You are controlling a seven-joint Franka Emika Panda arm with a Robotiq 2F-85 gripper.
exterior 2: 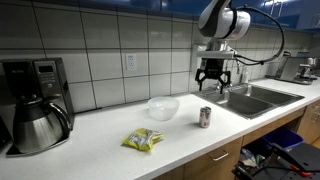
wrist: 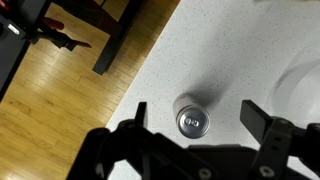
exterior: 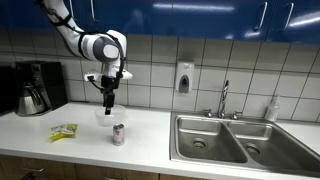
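Observation:
A silver can [wrist: 193, 121] stands upright on the white counter, below my gripper and between its spread fingers as seen in the wrist view. My gripper [exterior: 108, 101] hangs pointing down over the counter, open, with clear air between it and the can [exterior: 118, 135]. Behind the can is a translucent white bowl [exterior 2: 163, 108], which shows only partly at the right edge of the wrist view. A yellow-green packet [exterior: 63, 131] lies flat to the left of the can in the first exterior view.
A coffee maker [exterior 2: 38, 105] stands at the counter's far end. The double sink [exterior: 210, 140] with its tap lies right of the can in the first exterior view. Blue cabinets [exterior: 210, 20] hang above. Counter space around the can is free.

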